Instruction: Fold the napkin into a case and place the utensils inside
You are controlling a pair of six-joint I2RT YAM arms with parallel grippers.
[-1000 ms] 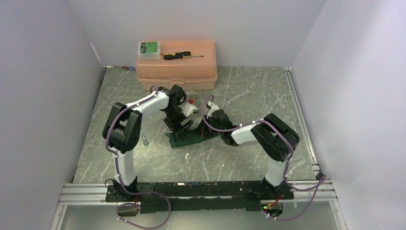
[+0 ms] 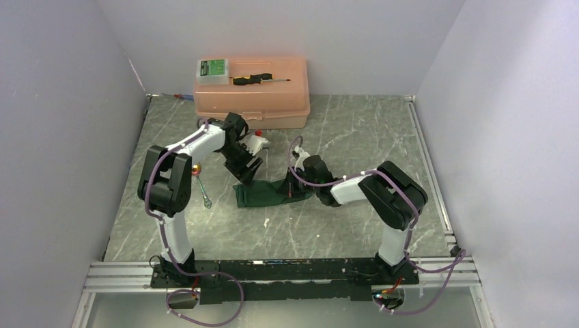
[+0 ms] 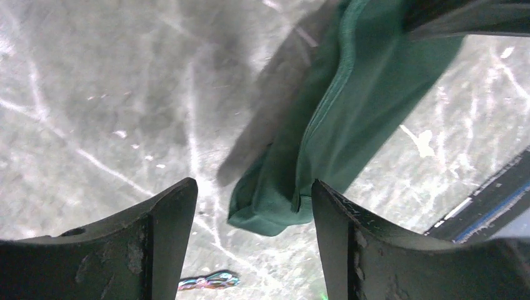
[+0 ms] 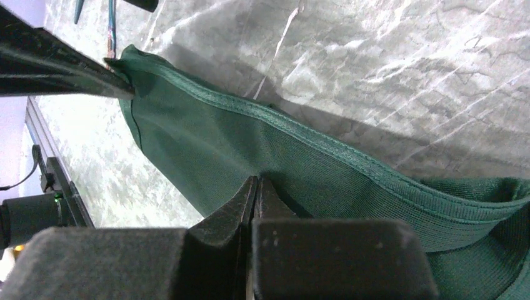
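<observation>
The green napkin point(image 2: 263, 195) lies folded in a long strip, its hemmed edge raised. Over its left end, my left gripper has its fingertips apart, with the napkin end visible between or beneath them. My right gripper is shut, its tips against the napkin point(image 4: 206, 144) toward its right end; no cloth clearly shows between them. A spoon with a green handle point(image 2: 203, 191) lies left of the napkin.
A pink lidded box point(image 2: 251, 102) with screwdrivers point(image 2: 252, 80) and a small clear case point(image 2: 212, 67) stands at the back. Free table space lies at the right and front. Walls border the sides and back.
My left gripper has moved back and left from lower over the napkin. The right arm's fingertips shifted slightly to the front. The napkin's left end has shifted slightly left.
</observation>
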